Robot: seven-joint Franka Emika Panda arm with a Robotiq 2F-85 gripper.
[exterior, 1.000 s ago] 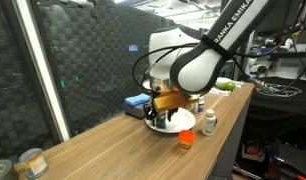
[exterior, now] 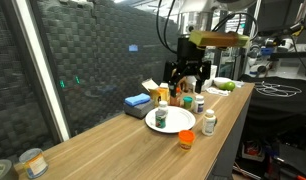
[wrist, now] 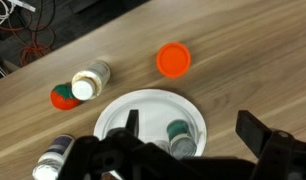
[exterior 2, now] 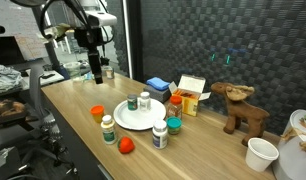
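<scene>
My gripper (exterior: 189,80) hangs open above the table, its fingers well apart and nothing held between them. Below it is a white plate (exterior 2: 141,121) bearing two small jars, one with a green-grey lid (exterior 2: 132,102) and a pale one (exterior 2: 144,101). From the wrist view, the green-sided jar (wrist: 181,140) lies between the two black fingers, with the plate's rim around it. An orange cup (wrist: 173,60) stands on the wood beside the plate. Near it are a white-capped bottle (wrist: 90,80) and a red tomato (exterior 2: 126,145).
Along the plate's far side stand a white-lidded bottle (exterior 2: 160,135), a green-lidded jar (exterior 2: 174,125), an orange-capped bottle (exterior 2: 175,105) and a yellow box (exterior 2: 193,93). A toy moose (exterior 2: 241,110) and a white cup (exterior 2: 261,153) stand farther off. Bare wood (exterior: 103,155) fills the table's near left.
In exterior view 1, my gripper has risen and shifted right, away from the jar on the plate. The jar stays on the plate. More of the plate and the bottles behind it shows now.
</scene>
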